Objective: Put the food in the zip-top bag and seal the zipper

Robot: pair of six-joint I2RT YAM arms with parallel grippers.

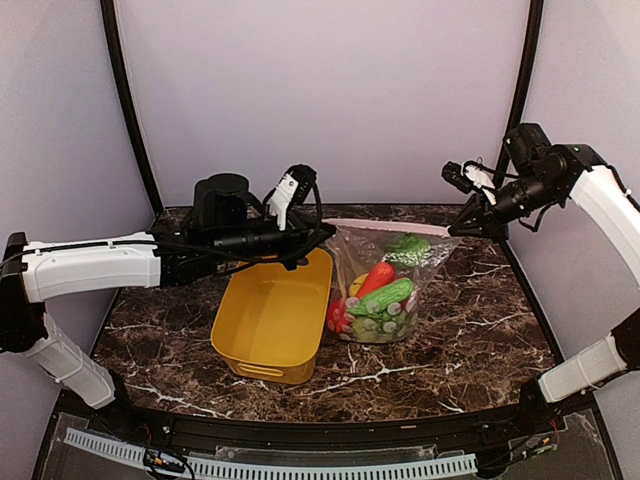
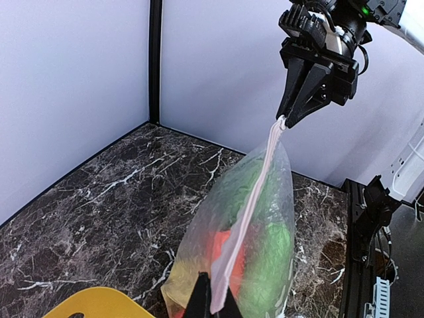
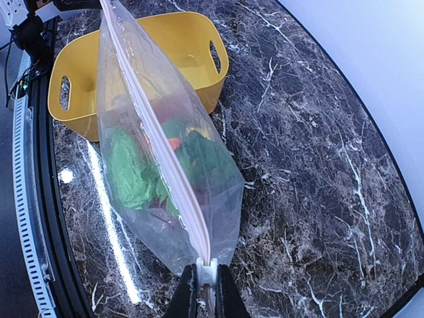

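Note:
The clear zip top bag [image 1: 432, 268] hangs upright over the table, stretched between both grippers. Inside show an orange-red carrot-like piece [image 1: 375, 279], a long green piece [image 1: 384, 297], a leafy green one [image 1: 408, 249] and bits of red and yellow. My left gripper is shut on the left end of the pink zipper strip [image 2: 248, 209]. At the strip's right end, my right gripper is shut on the small white slider [image 3: 207, 270]. Behind the slider the strip's two lips lie close together; whether they are locked everywhere I cannot tell.
An empty yellow basket [image 1: 228, 325] stands left of the bag, below the left arm. Dark marble tabletop [image 1: 480, 340] lies clear to the right and in front. Pale walls [image 1: 320, 100] close off the back and sides.

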